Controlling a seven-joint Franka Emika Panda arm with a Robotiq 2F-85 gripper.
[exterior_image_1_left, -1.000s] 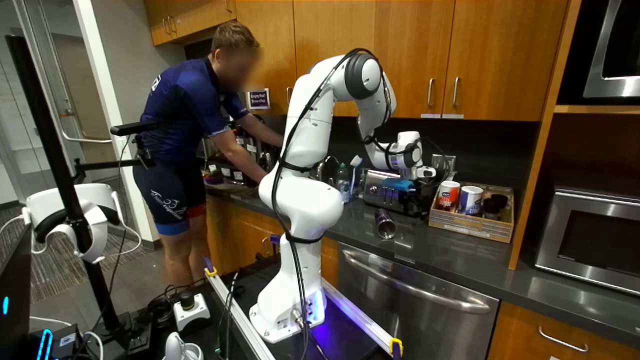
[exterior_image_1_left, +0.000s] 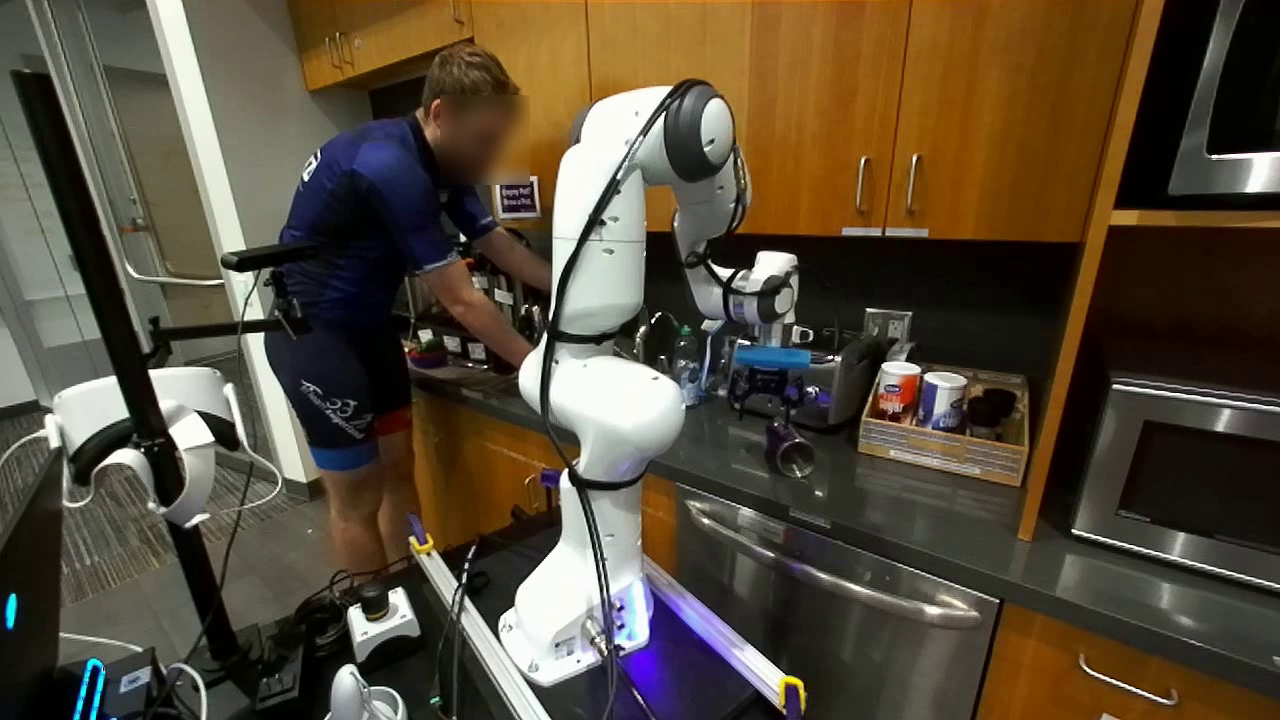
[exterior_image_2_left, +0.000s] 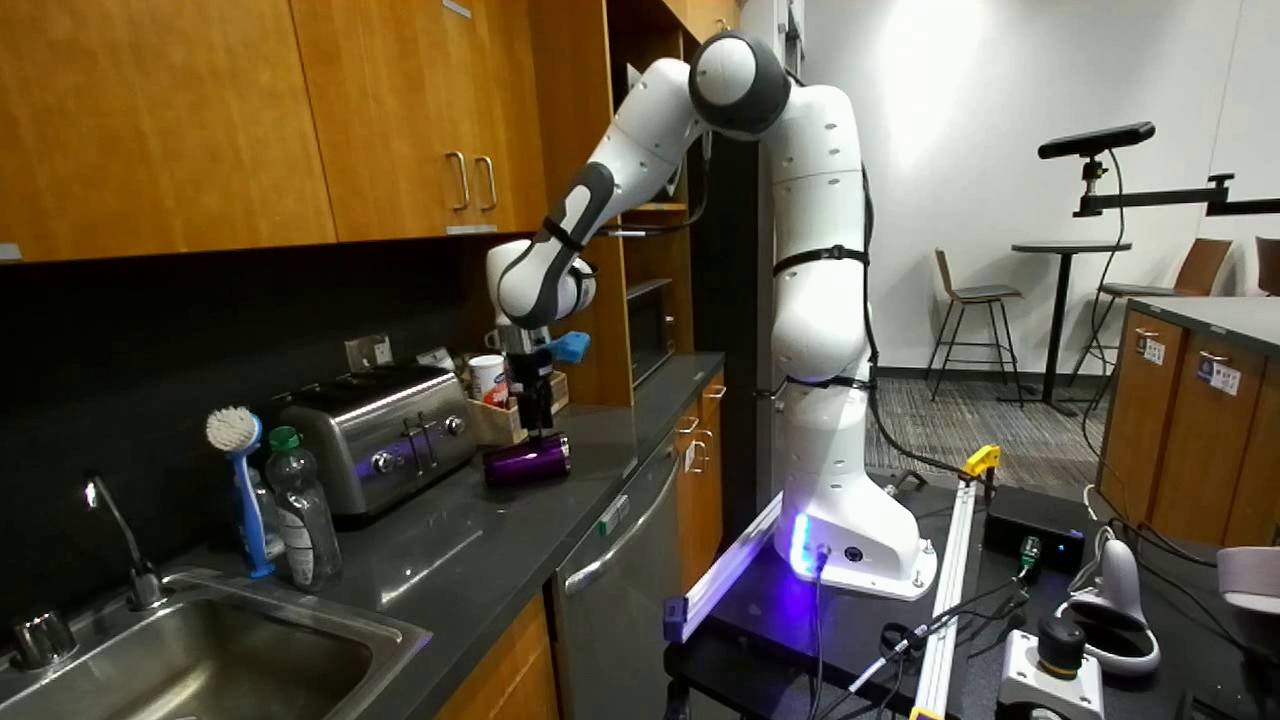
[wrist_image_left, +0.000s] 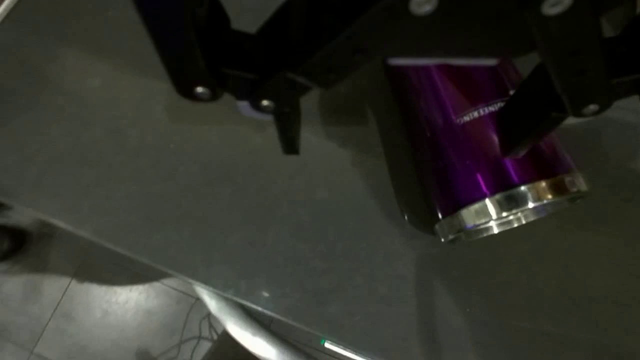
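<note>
A shiny purple metal cup (wrist_image_left: 462, 144) with a silver rim lies on its side on the dark counter (wrist_image_left: 240, 240). In the second exterior view the same cup (exterior_image_2_left: 528, 462) is to the right of the toaster. My gripper stands open above it, its fingers far apart. One finger (wrist_image_left: 534, 117) passes in front of the cup's side in the wrist view, while the other finger (wrist_image_left: 289, 129) is over bare counter. Whether the first finger touches the cup cannot be told. From the first exterior view, the gripper (exterior_image_1_left: 768, 402) appears just over the cup (exterior_image_1_left: 791, 451).
A steel toaster (exterior_image_2_left: 384, 438) stands behind the cup, close to the gripper. Bottle (exterior_image_2_left: 302, 510), brush (exterior_image_2_left: 248, 492) and sink (exterior_image_2_left: 396, 642) are along the counter. A cardboard box (exterior_image_1_left: 948, 454) holds canisters. A person (exterior_image_1_left: 372, 264) leans over the counter's far end.
In the first exterior view my arm has swung left, bringing the gripper from in front of the toaster's right end to above the cup. The cup has shifted slightly right and turned a little.
</note>
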